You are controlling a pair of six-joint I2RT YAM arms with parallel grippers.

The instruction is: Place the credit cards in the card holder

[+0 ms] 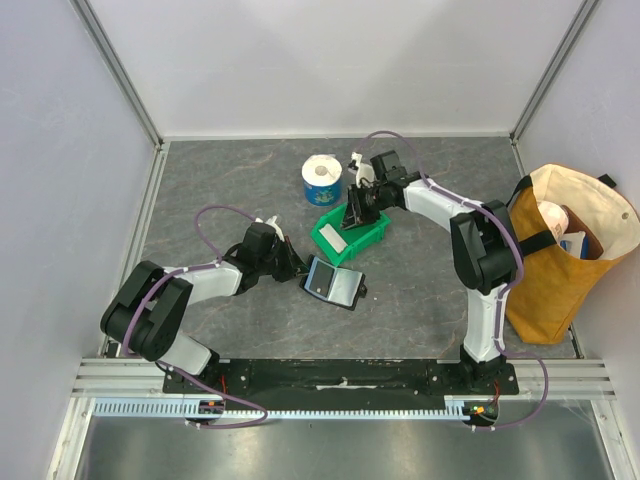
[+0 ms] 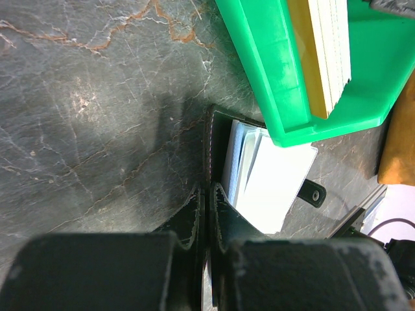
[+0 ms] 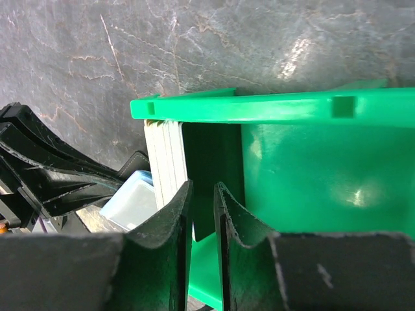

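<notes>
The black card holder [image 1: 334, 283] lies unfolded on the table, pale cards or sleeves [image 2: 272, 181] showing inside it. My left gripper is shut on its stitched black edge. The green tray [image 1: 372, 240] lies just behind the holder. A stack of cards [image 1: 333, 237] stands on edge at the tray's left end, white edges [image 3: 166, 159] upward in the right wrist view. My right gripper is over the tray, right beside the stack. A narrow gap shows between its fingers, with dark and green surfaces behind; no card can be made out there.
A blue-and-white roll [image 1: 322, 180] stands behind the tray. An orange-yellow bag [image 1: 545, 285] with things in it occupies the right side. The table is bare at front right and back left.
</notes>
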